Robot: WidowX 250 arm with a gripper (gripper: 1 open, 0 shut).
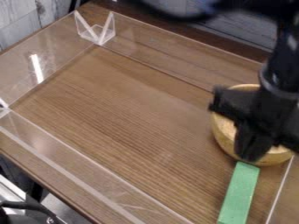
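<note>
My gripper (pixel 250 131) hangs blurred over a round yellow-tan bowl (pixel 226 140) on the right of the wooden table, hiding much of it. A green rectangular object (pixel 239 194) lies on the table just below the bowl, near the front right. The gripper looks shut, and I see nothing held in it, though the blur hides detail between its fingers.
Clear plastic brackets (pixel 96 26) stand at the back left, and clear strips run along the left and front edges. The middle and left of the table are bare. Dark cables lie at the bottom left.
</note>
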